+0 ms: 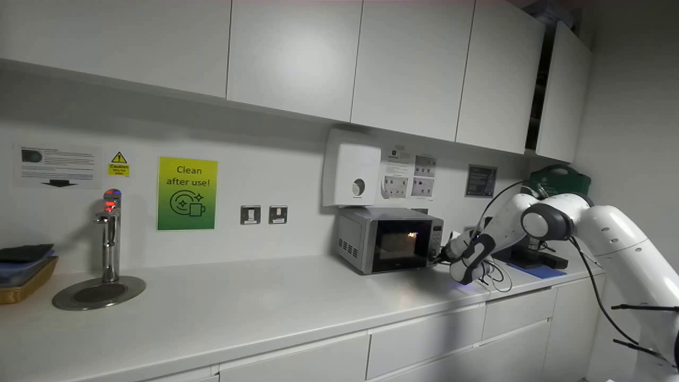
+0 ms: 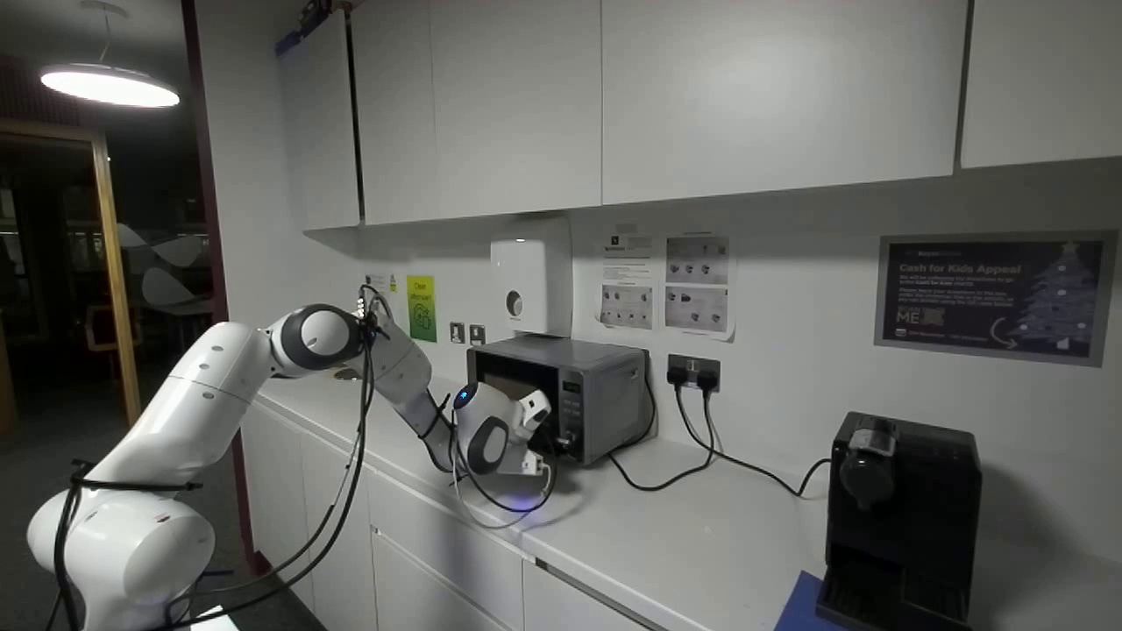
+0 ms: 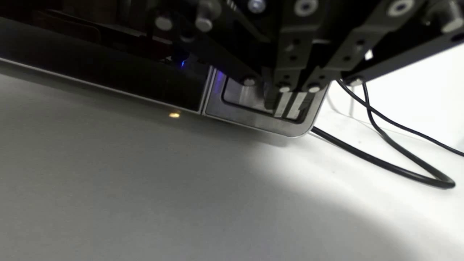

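A silver microwave [image 1: 357,241] stands on the counter, and its dark glass door [image 1: 399,244] looks closed. My gripper is shut, with nothing seen between its fingers. Its fingertips [image 3: 281,105] are right in front of the large rectangular button [image 3: 246,95] at the bottom of the microwave's control panel [image 2: 570,398]. In the wrist view they overlap the right part of that button; whether they touch it or press it in, I cannot tell. Part of the button is hidden behind the gripper's linkage.
Black power cables [image 2: 665,485] trail over the counter beside the microwave. A black coffee machine [image 2: 901,515] stands farther along on a blue mat [image 2: 805,606]. To the microwave's left the counter [image 1: 254,299] is clear as far as the tap [image 1: 111,245].
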